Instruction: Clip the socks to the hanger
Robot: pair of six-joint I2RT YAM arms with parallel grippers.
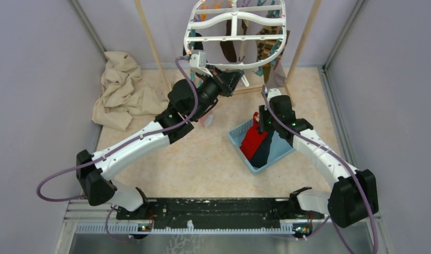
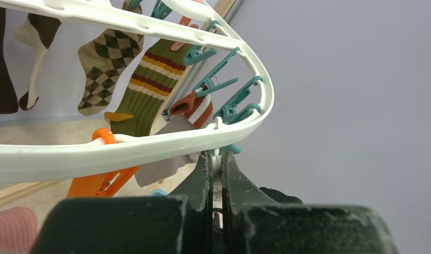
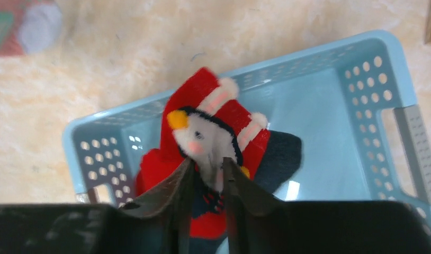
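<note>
My left gripper (image 1: 235,76) is shut on the white hanger (image 2: 150,152) at its front bar, where several socks hang from clips, among them a green striped sock (image 2: 150,84) and a checked sock (image 2: 105,69). Over the blue basket (image 3: 324,121), my right gripper has its fingertips at a red sock (image 3: 189,90) with a penguin face; a dark sock (image 3: 282,153) lies under it. The right wrist view is blurred, and whether the fingers grip the sock is unclear.
Beige cloth (image 1: 118,90) lies at the back left. Wooden posts (image 1: 303,37) stand either side of the hanger. Table surface (image 1: 181,169) is clear in front of the basket, but a reddish sock lies left of it.
</note>
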